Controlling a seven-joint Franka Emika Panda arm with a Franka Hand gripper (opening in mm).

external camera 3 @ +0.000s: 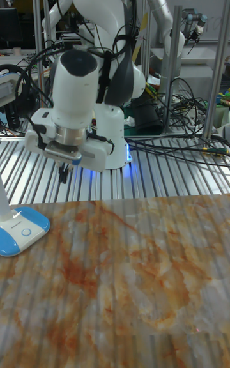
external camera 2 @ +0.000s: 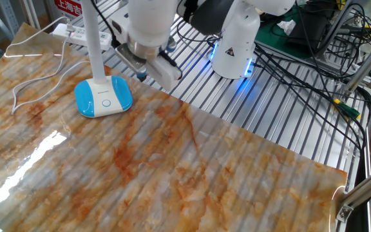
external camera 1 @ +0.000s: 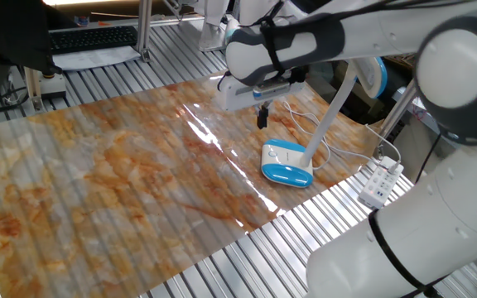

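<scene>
My gripper hangs above the marbled sheet, beside the desk lamp, in exterior view 1. Its dark fingers sit close together under the middle of the white hand, with no gap or object showing between them. The lamp, white with a blue-sided base, stands upright on the sheet. In exterior view 2 the lamp base is plain to see, while the fingers are mostly hidden behind the hand. No loose object lies on the sheet.
The brown-and-white marbled sheet is bare over most of its area. A white power strip and loose white cables lie near the lamp. A keyboard rests at the far side. Black cables crowd the slatted table beside the arm's base.
</scene>
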